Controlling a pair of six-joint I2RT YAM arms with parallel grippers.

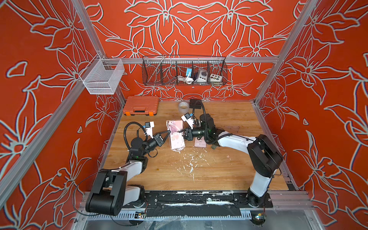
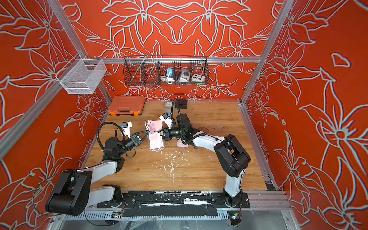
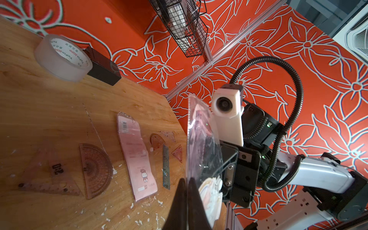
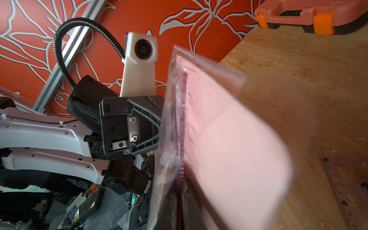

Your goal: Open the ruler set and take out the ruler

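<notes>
The ruler set is a clear plastic pouch [image 1: 177, 143] with a pink card [image 4: 230, 141], raised between the two arms. Seen from the right wrist, its clear film and purple zip strip [image 4: 182, 111] run down to my right gripper, shut on the pouch's edge. From the left wrist, the film [image 3: 201, 145] stands nearly edge-on by the tips of my left gripper. That gripper is shut, and nothing clearly shows pinched between its fingers. Any ruler inside the pouch cannot be made out.
On the table lie a pink packet [image 3: 136, 153], a protractor [image 3: 95, 170], a set square [image 3: 48, 172] and a small ruler [image 3: 166, 166]. Behind are a tape roll [image 3: 63, 57], a black box [image 3: 103, 67] and an orange case [image 1: 140, 105]. White scraps litter the front; the front right is mostly clear.
</notes>
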